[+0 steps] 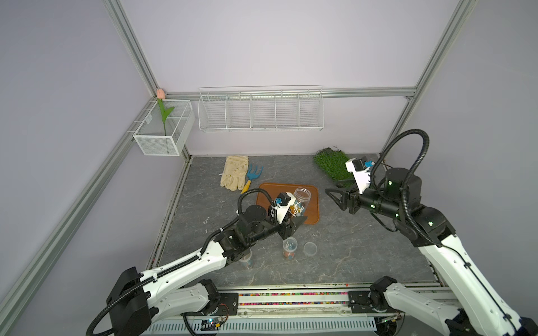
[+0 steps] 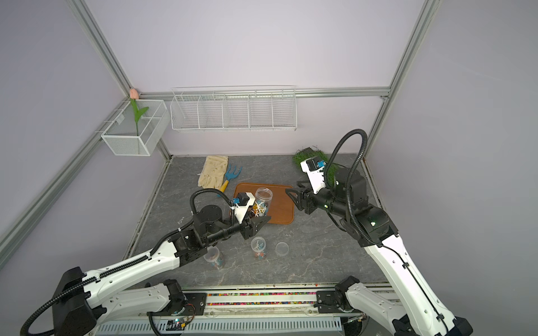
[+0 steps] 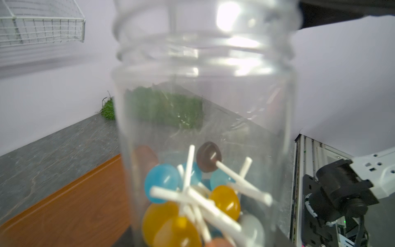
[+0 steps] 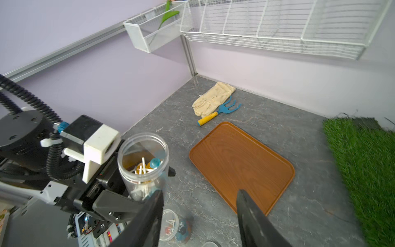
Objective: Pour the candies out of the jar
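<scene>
A clear open-mouthed jar (image 4: pixel 143 183) is held upright, with my left gripper (image 1: pixel 298 214) shut on its lower part. Inside it, low down, lie lollipops (image 3: pixel 193 201) with white sticks and blue, yellow and brown heads. In the top left view the jar appears in front of the brown tray (image 4: pixel 242 160), whose surface is bare in the right wrist view. To the right of the jar my right gripper is open, its fingers (image 4: pixel 154 218) apart with nothing between them.
Near the front stand another clear jar (image 1: pixel 289 247) with contents and a round clear lid (image 1: pixel 310 249); a further jar (image 2: pixel 213 256) sits by the left arm. Glove (image 4: pixel 214 98), blue fork (image 4: pixel 228 107) and grass mat (image 4: pixel 362 160) lie toward the back. Wire baskets (image 1: pixel 260 110) hang above.
</scene>
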